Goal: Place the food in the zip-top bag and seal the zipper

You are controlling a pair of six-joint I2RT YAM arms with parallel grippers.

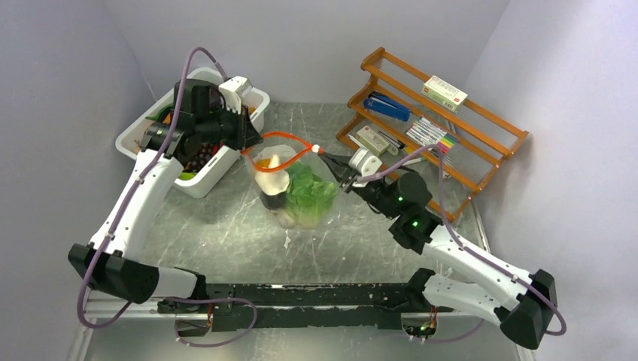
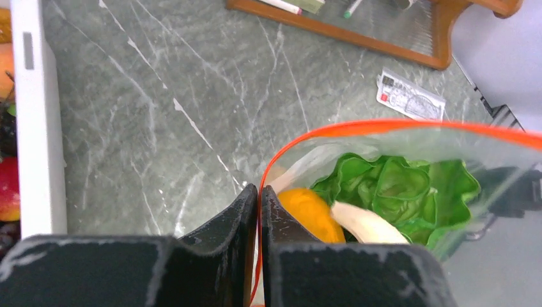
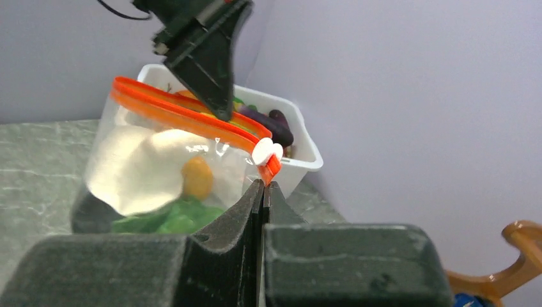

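The clear bag [image 1: 293,195] with orange zipper rim hangs between my grippers, holding green leaves [image 2: 399,188], a yellow item [image 2: 307,211] and pale pieces. My left gripper is shut on the bag's orange rim at one end. My right gripper is at the other end, shut, the orange zipper tip by the white slider [image 3: 267,151] between its fingertips.
A white bin [image 1: 207,186] of fruit and vegetables stands at left, partly under the left arm. A wooden rack [image 1: 489,128] with stationery stands at right. Grey walls surround the marble surface.
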